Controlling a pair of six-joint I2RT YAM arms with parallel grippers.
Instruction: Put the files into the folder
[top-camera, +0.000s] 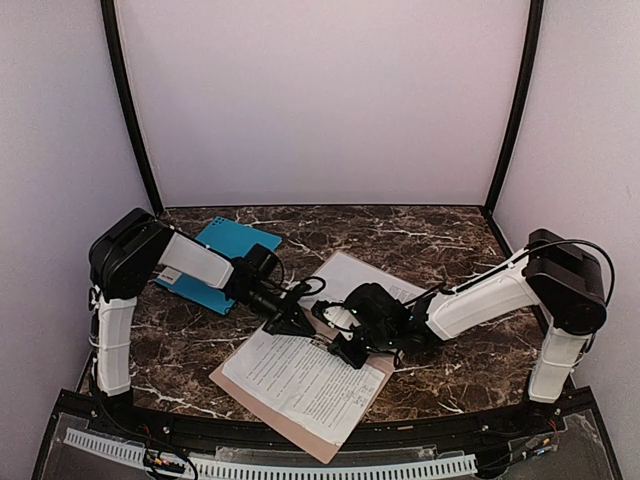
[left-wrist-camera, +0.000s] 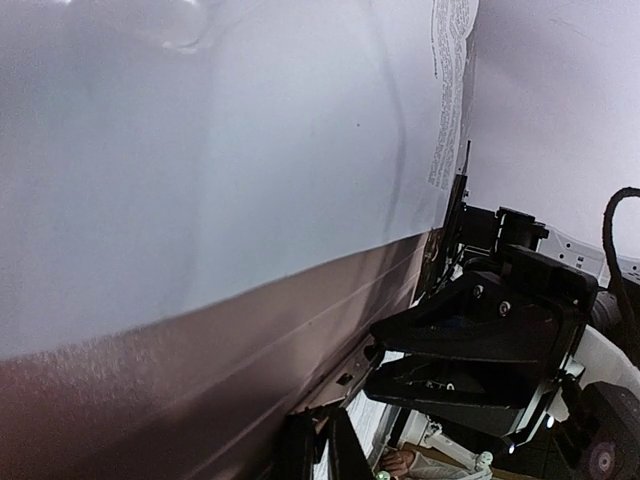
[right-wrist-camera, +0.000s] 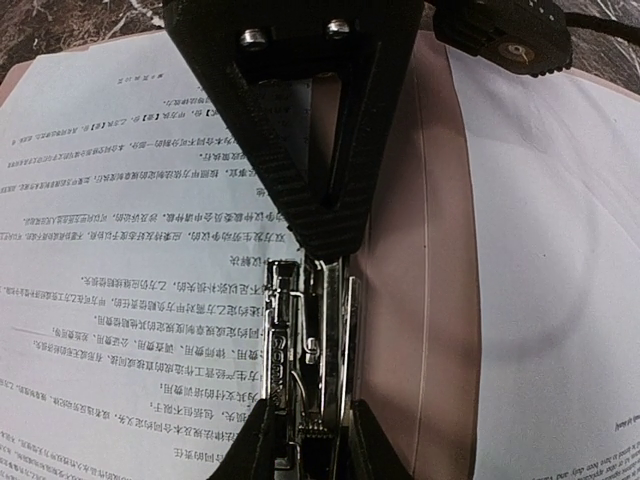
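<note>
A pink folder (top-camera: 231, 379) lies open at the table's front centre, printed sheets (top-camera: 295, 370) on its lower half and white paper (top-camera: 356, 271) on the other half. Along its spine runs a metal clip (right-wrist-camera: 282, 340). My left gripper (top-camera: 300, 325) is shut on the clip's end; in the left wrist view its fingertips (left-wrist-camera: 336, 430) are at the bottom edge. My right gripper (top-camera: 345, 345) is shut on the same clip farther along, its black fingertips on either side of the metal at the bottom edge in the right wrist view.
A blue folder (top-camera: 236, 236) lies at the back left, partly under my left arm. The back centre and right of the marble table (top-camera: 400, 225) are clear. Walls stand on three sides.
</note>
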